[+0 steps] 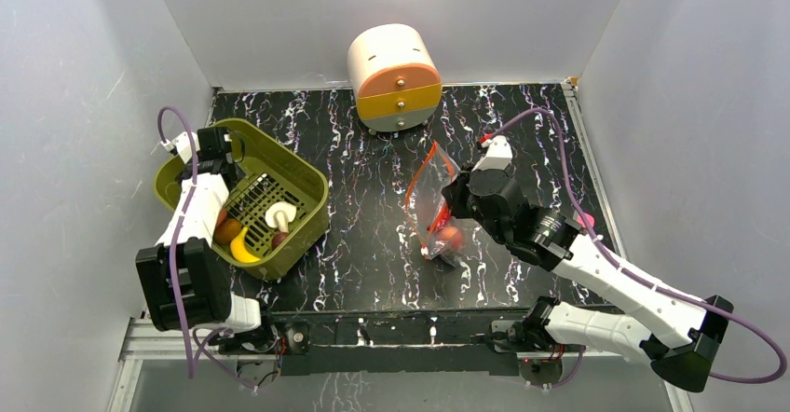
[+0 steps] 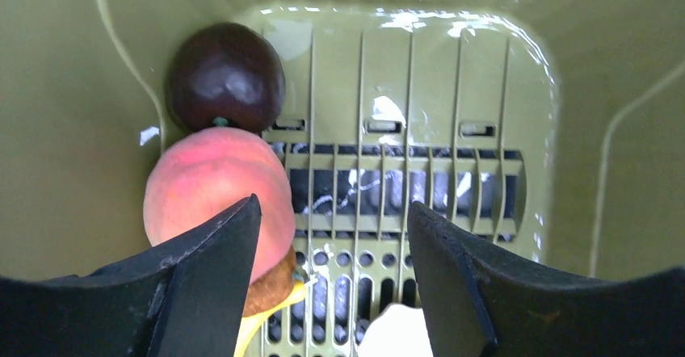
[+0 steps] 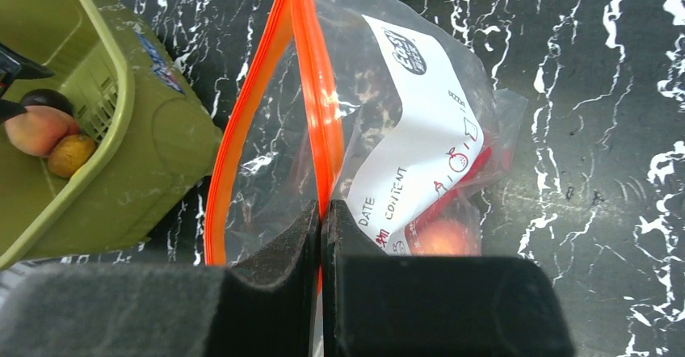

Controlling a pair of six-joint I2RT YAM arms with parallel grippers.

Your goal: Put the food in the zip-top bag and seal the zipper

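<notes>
The clear zip bag (image 1: 431,191) with its orange zipper stands mid-table, a red item and an orange-red round item (image 1: 451,237) inside. My right gripper is shut on the bag's orange-edged rim. Over the green basket hangs my left gripper, its fingers apart and nothing between them. Below it in the left wrist view are a peach (image 2: 218,183) and a dark purple round food (image 2: 225,77). A brown food (image 2: 272,286), part of the banana (image 2: 262,314) and a white mushroom (image 2: 397,334) show at the lower edge.
The green basket (image 1: 296,165) has high walls around the left gripper. A cream cabinet (image 1: 395,53) with coloured drawers stands at the back. Bare marbled table lies between basket and bag. Something small and pink (image 1: 584,219) is at the right edge.
</notes>
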